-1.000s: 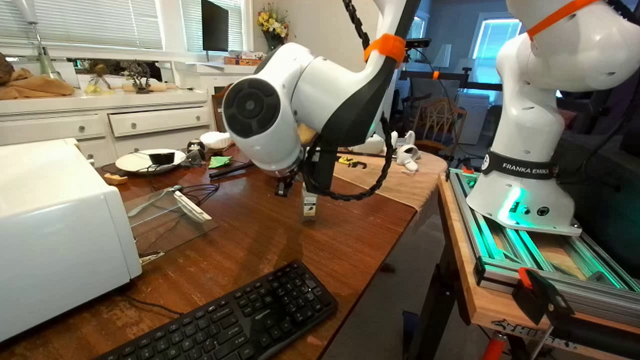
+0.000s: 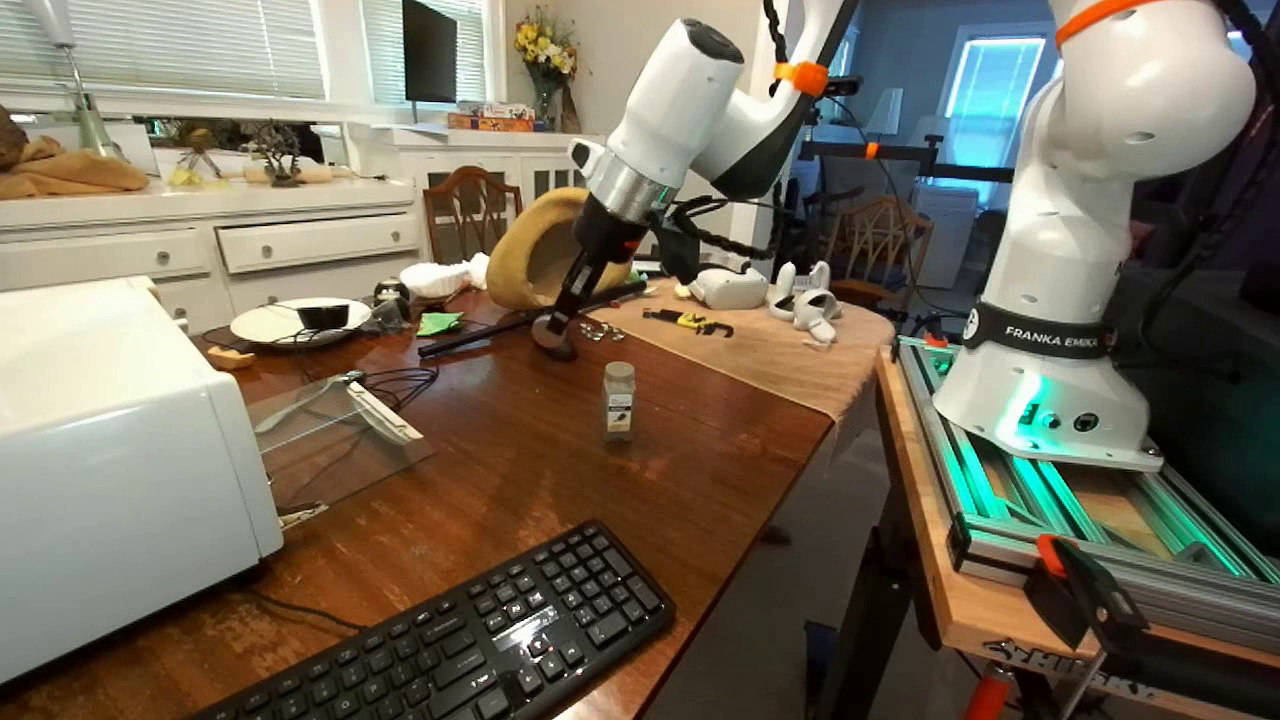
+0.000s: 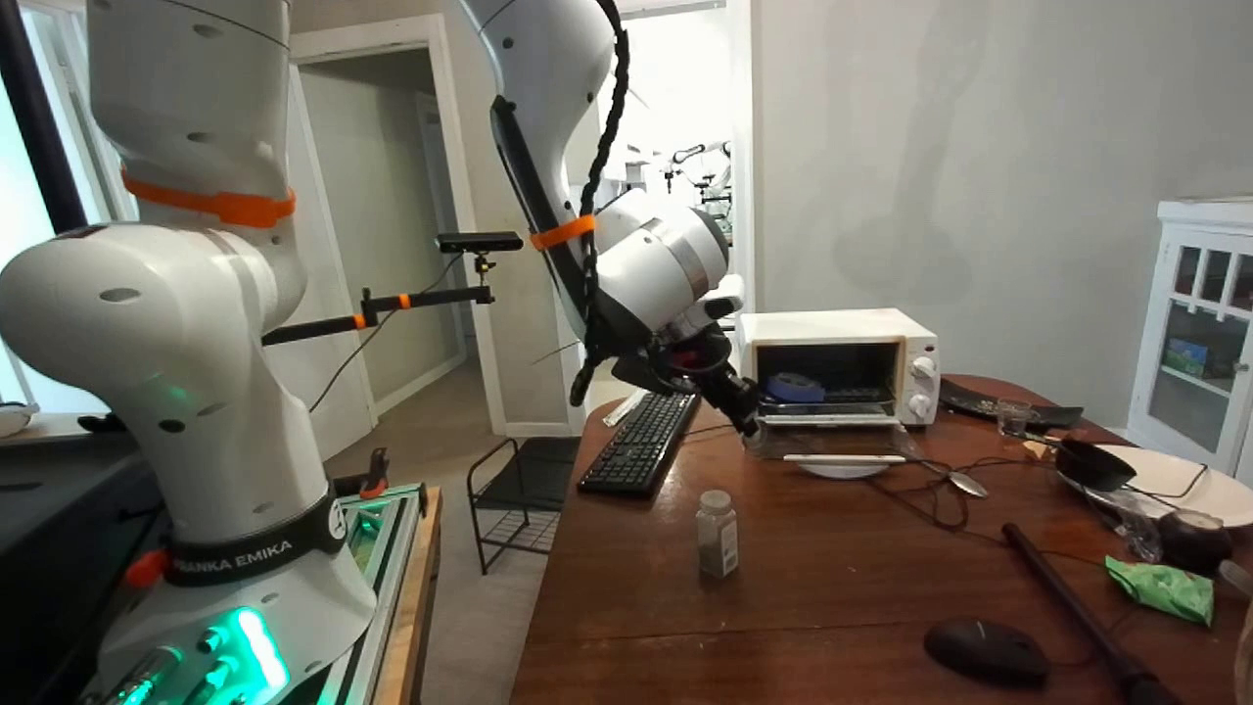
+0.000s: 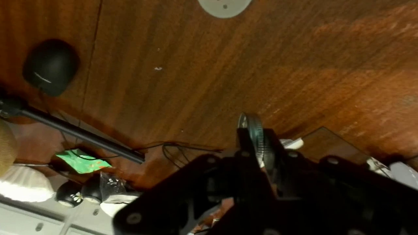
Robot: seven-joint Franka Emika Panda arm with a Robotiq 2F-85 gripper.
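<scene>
A ridged round lid (image 4: 256, 135) is pinched between the fingers of my gripper, standing on edge in the wrist view. In exterior view 1 the lid (image 2: 552, 337) shows as a dark disc at the tip of the tilted gripper, above the table. A small clear bottle (image 2: 618, 403) with a label stands upright on the wood, apart from the gripper. Exterior view 2 shows the bottle (image 3: 718, 539) in front of the gripper (image 3: 747, 421). At the wrist view's top edge, the bottle's pale round top (image 4: 225, 8) is partly cut off.
A black keyboard (image 2: 480, 636) lies at the near table edge, beside the white toaster oven (image 2: 120, 456) with its glass door down. A mouse (image 3: 984, 651), a black bar (image 3: 1075, 611) and a green packet (image 3: 1160, 588) lie farther along. Bare wood surrounds the bottle.
The arm has swung about and its wrist has reoriented; the gripper now slants down with the lid visible at its tip. The bottle, partly covered before, is fully visible and stands in the same place.
</scene>
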